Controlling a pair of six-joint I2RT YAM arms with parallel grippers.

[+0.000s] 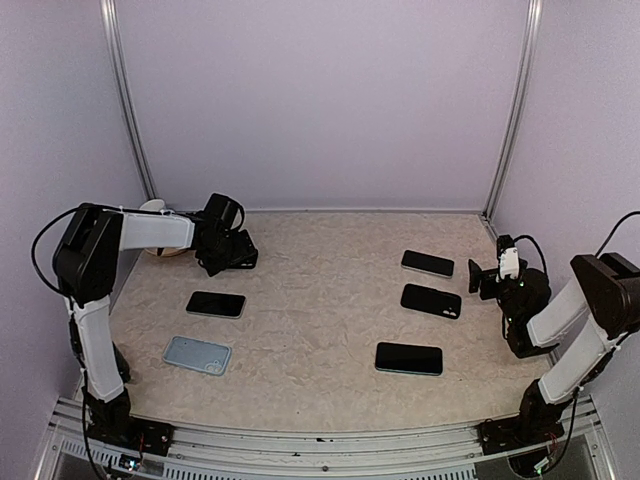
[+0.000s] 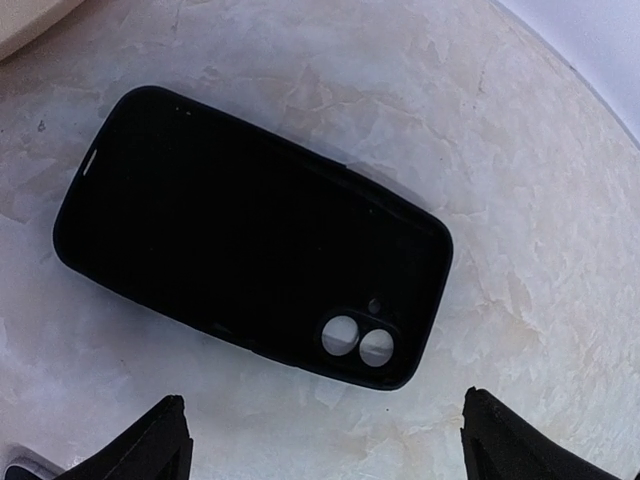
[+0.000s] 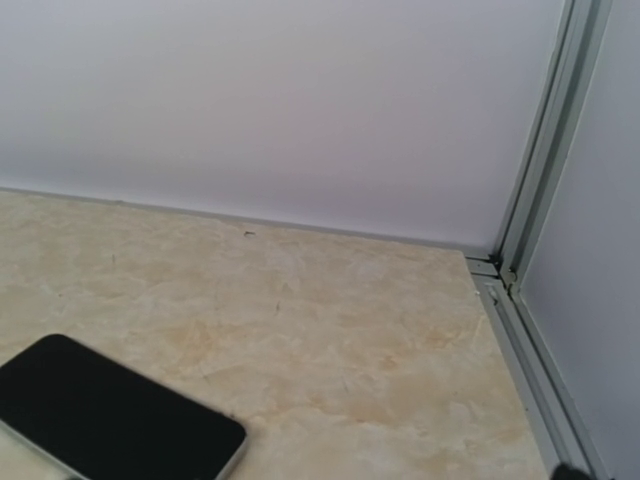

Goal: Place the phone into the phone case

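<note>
A black phone case (image 2: 230, 230) with two camera holes lies on the table beneath my left gripper; in the top view the gripper (image 1: 225, 255) largely covers it. The left gripper is open, its fingers apart just beside the case, nothing between them. My right gripper (image 1: 478, 277) stands open at the right edge, beside a dark phone (image 3: 115, 405) seen in the right wrist view. Other phone-shaped items lie on the table: a dark phone (image 1: 215, 304), a light blue one (image 1: 197, 355), a black one with camera holes (image 1: 425, 300) and a large dark one (image 1: 408, 359).
A pale round object (image 1: 152, 207) sits at the back left behind the left arm. The middle of the table is clear. Walls and metal rails border the table.
</note>
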